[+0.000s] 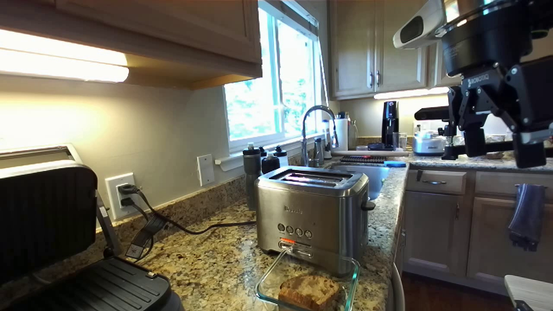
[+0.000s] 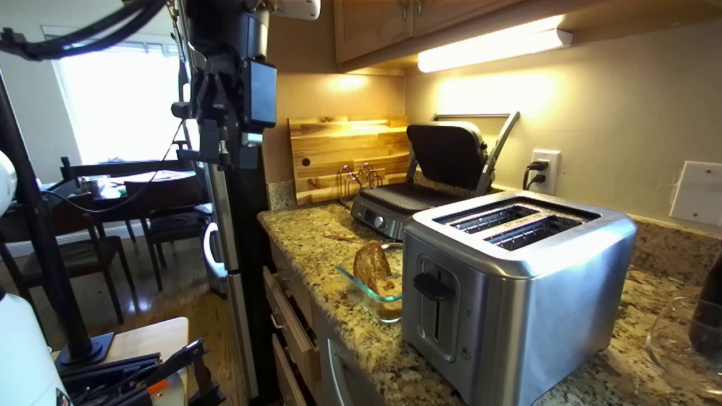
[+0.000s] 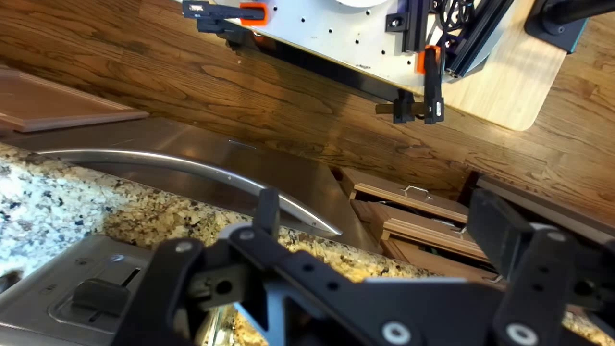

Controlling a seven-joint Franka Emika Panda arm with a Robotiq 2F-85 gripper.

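My gripper [image 1: 501,149] hangs in the air over the floor side of the counter, fingers pointing down. In the wrist view the gripper is open, its fingers wide apart and nothing between them. A browned slice of bread [image 1: 308,291] leans in a clear glass dish [image 1: 355,280] on the counter. The slice [image 2: 370,264] shows tilted up in the second exterior view. Beside the dish stands a steel toaster [image 1: 308,220], whose top slots [image 2: 518,223] look empty. Its lever [image 2: 433,287] sits high on the end facing the aisle.
An open grill press [image 2: 440,166] stands beyond the dish, near a wooden board [image 2: 352,152]. Bottles [image 1: 252,173] and the sink [image 1: 381,181] lie behind the toaster. Below the counter edge, several drawers [image 3: 415,199] stand pulled out. The air above the toaster is clear.
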